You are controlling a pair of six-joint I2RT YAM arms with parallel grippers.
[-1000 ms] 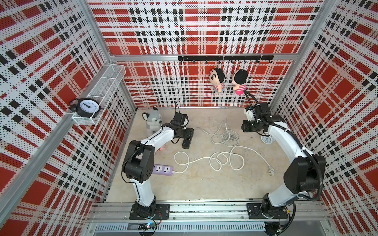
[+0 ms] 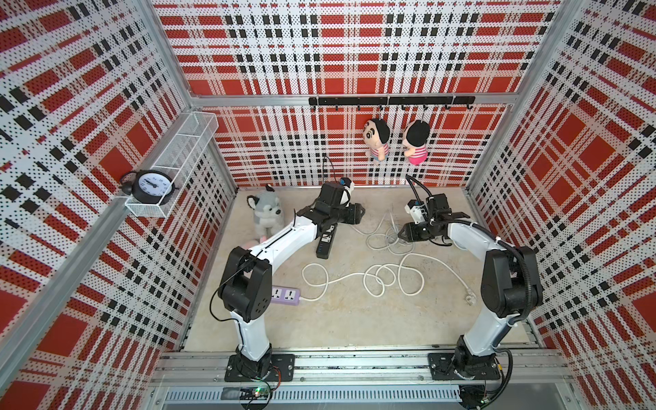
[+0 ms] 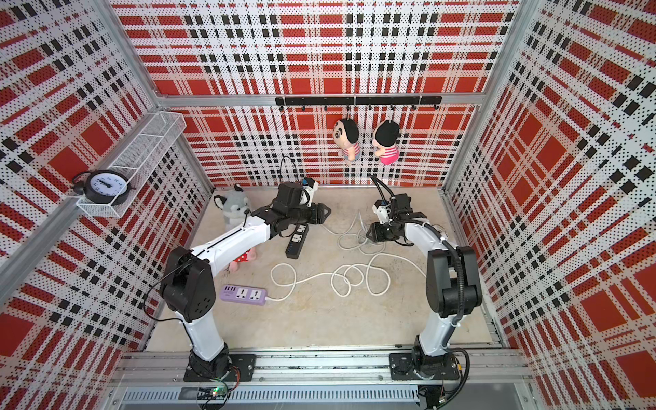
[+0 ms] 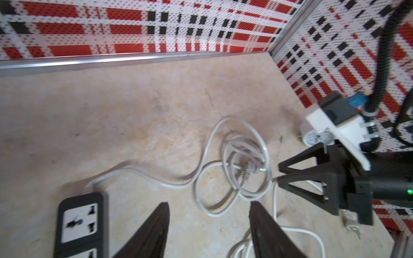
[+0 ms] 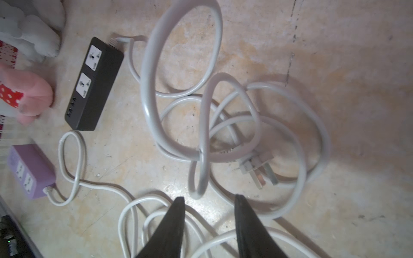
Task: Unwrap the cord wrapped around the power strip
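Note:
The black power strip (image 5: 95, 86) lies on the table below the left arm, its white cord (image 4: 144, 175) running right into a loose, tangled coil. Within that coil sits its plug (image 5: 254, 165); a few loops rise off the table. My left gripper is in the air right of the strip's far end, fingers apart and holding nothing. Close above the coil's right side is my right gripper (image 2: 404, 233), its fingers (image 5: 170, 223) parted, with no cord gripped between them. The coil lies ahead of those fingertips in the right wrist view.
A purple power strip (image 3: 244, 294) with its own looped white cord (image 2: 382, 280) lies nearer the front. A grey plush toy (image 2: 267, 210) stands at the left. A white round clock (image 4: 316, 136) lies to the right of the right gripper, under the right arm. The front middle table is clear.
My left gripper has moved right and away from above the black strip. The right gripper has come left and lower, to the coil. The cords look unmoved.

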